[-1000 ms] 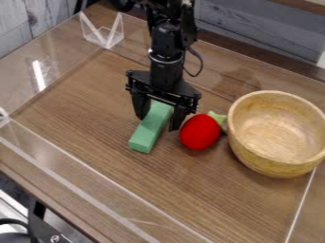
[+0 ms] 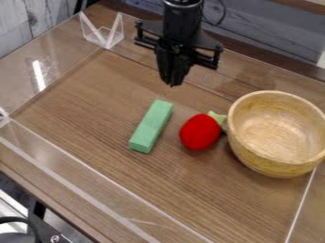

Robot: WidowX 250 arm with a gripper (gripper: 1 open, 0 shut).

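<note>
The black arm reaches down from the top centre, its gripper [image 2: 170, 68] raised over the back of the wooden table, above and behind a green block [image 2: 151, 126]. The block lies flat on the wood, slightly left of centre. A red object [image 2: 199, 132], round with a small green top, sits to its right. Whether the gripper is open or shut is hard to make out; the green block is clear of it.
A cream bowl [image 2: 275, 169] fills the right side, close to the red object. The left and front of the table [image 2: 89, 152] are bare. White edges show at the upper left and far left.
My gripper has moved up and back, away from the green block it was over. The block now lies uncovered on the table.
</note>
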